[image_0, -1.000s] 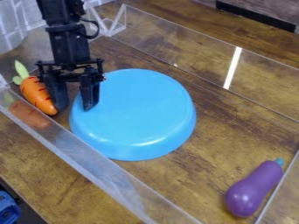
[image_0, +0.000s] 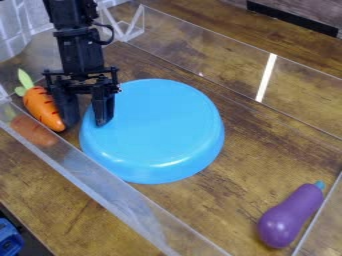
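Observation:
The black gripper (image_0: 83, 100) hangs at the left, its fingers low between an orange toy carrot (image_0: 43, 103) and the left edge of a large blue disc (image_0: 158, 130), which looks like an upturned plate or lid. Whether the fingers are open or shut, or touch either thing, cannot be told. The carrot lies at the far left, its green top toward the back. A purple toy eggplant (image_0: 289, 217) lies at the front right.
Clear plastic walls border the wooden surface (image_0: 241, 170), one running along the front left close to the carrot and gripper, others at the back and right. Bare wood is free right of the disc.

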